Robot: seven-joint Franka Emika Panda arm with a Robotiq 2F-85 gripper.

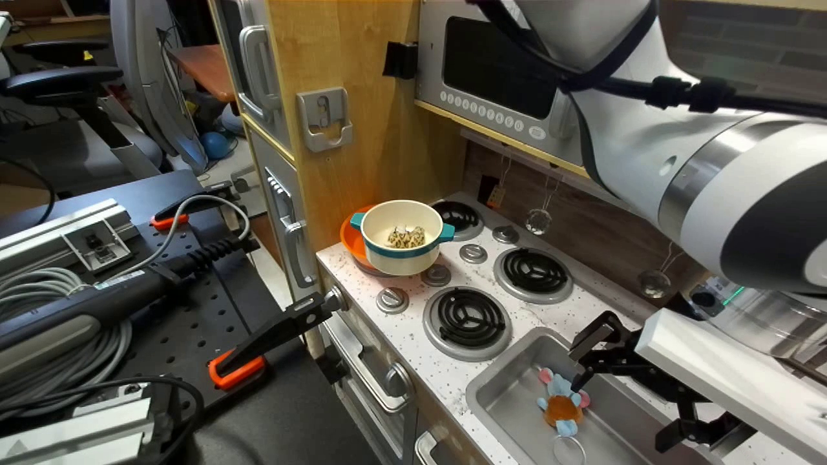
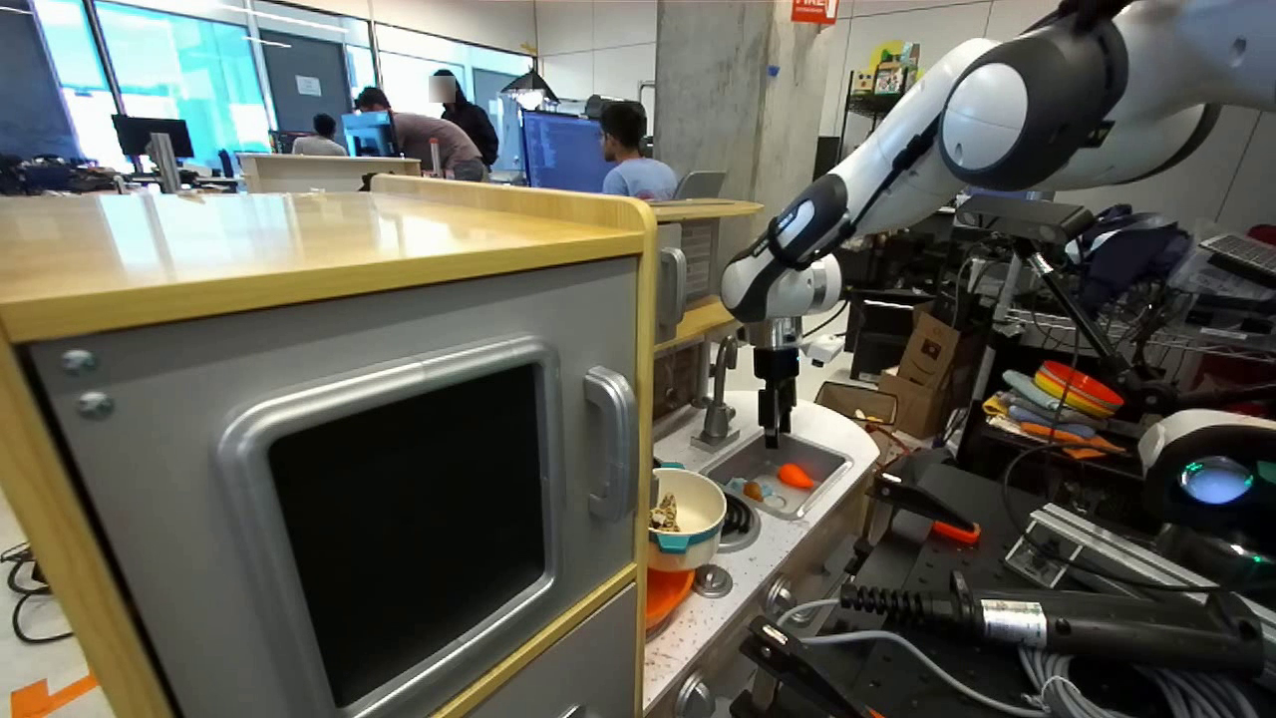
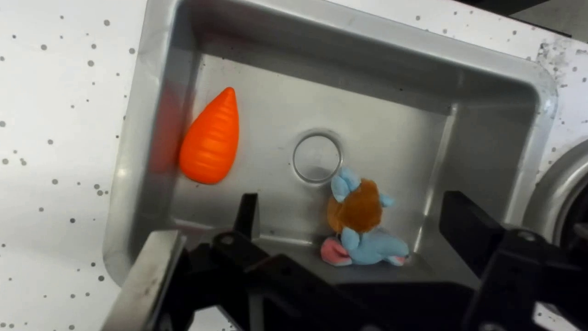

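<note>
My gripper is open over the grey sink, its two black fingers spread wide with nothing held between them. A small plush toy, orange-brown with light blue and pink parts, lies on the sink floor and shows between the fingers in the wrist view. Toward the other end of the sink lies a bright orange carrot-like toy, clear of the gripper. The plush toy is also visible in exterior view 1, just left of the gripper; the orange toy appears in exterior view 2.
A cream pot with teal handles holds a speckled item and rests over an orange dish at the counter's far corner. Black burners lie between pot and sink. Behind the sink stands a faucet; a microwave overhangs the counter.
</note>
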